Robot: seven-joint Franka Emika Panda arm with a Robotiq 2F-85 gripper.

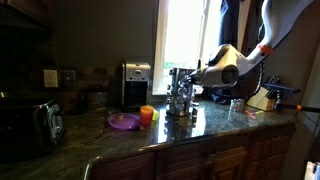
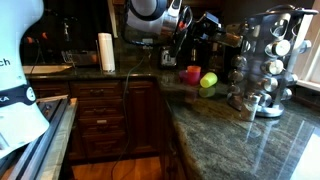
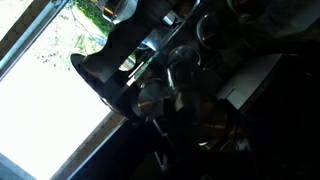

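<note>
At the window end of the counter, my gripper (image 1: 190, 79) reaches in at the upper part of a spice rack (image 1: 180, 92). In exterior view 2 the rack (image 2: 266, 62) stands as a dark tower with several round jars around it. Glass jars (image 3: 152, 97) lie close in front of the wrist camera, mostly in deep shadow. The fingertips blend into that shadow, closed on one of the jars.
A small jar (image 2: 250, 106) stands on the counter before the rack. A purple plate (image 1: 124, 121), an orange cup (image 1: 146, 115) and a green cup (image 2: 208, 79) stand further along. The counter's near stretch (image 2: 215, 140) is clear. The window (image 3: 45, 105) glares brightly.
</note>
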